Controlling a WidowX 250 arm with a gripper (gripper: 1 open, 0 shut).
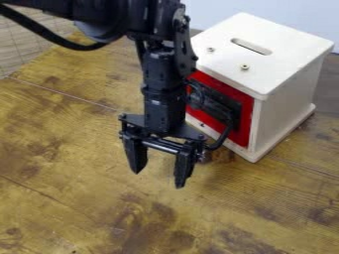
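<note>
My black gripper (158, 165) hangs open above the wooden table, its two fingers apart with nothing between them. It is in front of and to the left of a white wooden box (284, 114) with a slot and two brass knobs on top and a red front panel (241, 93). The arm partly covers that red front and the dark part set in it.
The wooden table top (79, 189) is clear to the left and in front. A woven mat (19, 42) lies at the upper left. A white wall stands behind the box at the upper right.
</note>
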